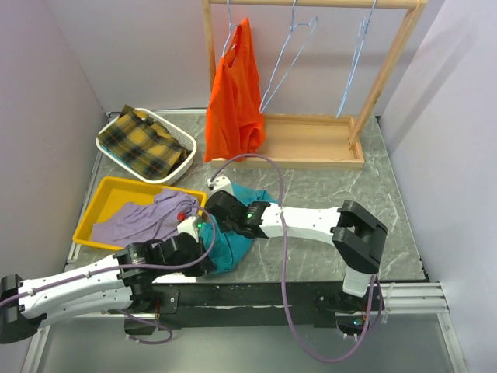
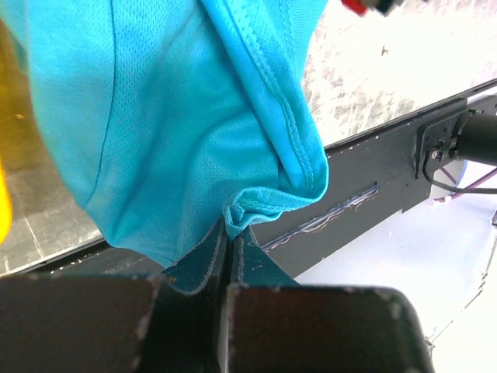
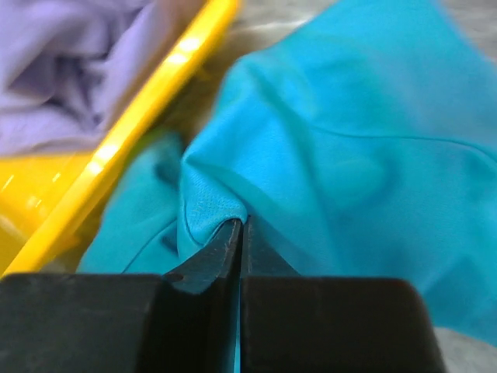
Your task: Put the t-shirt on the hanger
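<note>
A teal t-shirt (image 1: 239, 249) lies bunched on the table beside the yellow bin. My left gripper is shut on a hemmed fold of it at the front edge. My right gripper is shut at a fold of the shirt near the bin's rim, the fabric right at its fingertips; whether any is between them is hard to tell. Empty blue hangers (image 1: 289, 39) hang from the wooden rack (image 1: 326, 144), beside an orange shirt (image 1: 231, 101) on another hanger.
The yellow bin (image 1: 93, 217) with lilac cloth is at the left, a white basket (image 1: 180, 163) with plaid cloth behind it. Bare table lies to the right, bounded by a wall.
</note>
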